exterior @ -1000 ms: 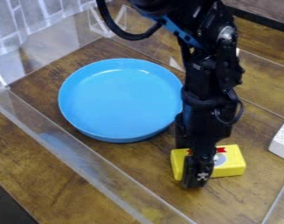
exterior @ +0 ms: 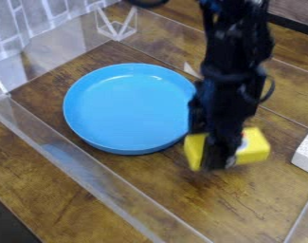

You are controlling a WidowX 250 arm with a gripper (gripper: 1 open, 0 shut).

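Note:
My black gripper [exterior: 213, 142], blurred by motion, is in the middle right of the camera view, shut on a yellow block [exterior: 244, 144] that has a small white-and-blue marking. The block sits at the lower right of a round blue plate [exterior: 124, 104]; whether it touches the wooden surface is hard to tell in the blur. The fingertips are indistinct.
A white object [exterior: 305, 152] lies at the right edge. Clear plastic walls [exterior: 24, 66] border the left. Bare wood [exterior: 143, 195] is free below the plate.
The gripper and yellow block have moved up in the view. The plate has stayed put.

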